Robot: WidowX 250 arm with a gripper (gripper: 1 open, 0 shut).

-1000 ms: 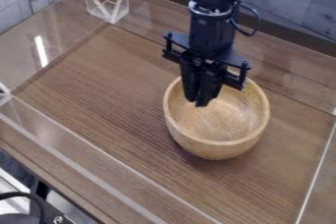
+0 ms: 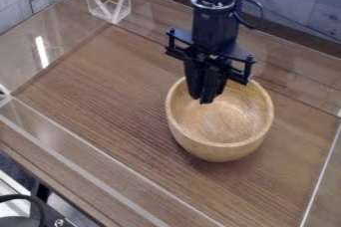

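Note:
A pale tan bowl [image 2: 226, 126] stands on the wooden tabletop [image 2: 100, 112], right of centre. My black gripper [image 2: 205, 89] reaches down from the top to the bowl's back-left rim, its lower end over or just inside the bowl. Whether the fingers are open, shut or holding the rim cannot be made out.
The tabletop is clear to the left and in front of the bowl. A clear plastic piece [image 2: 114, 2] is at the back left edge, and a black object with a cable [image 2: 27, 214] sits at the bottom-left corner.
The arm and gripper have shifted very slightly; the bowl sits in about the same place.

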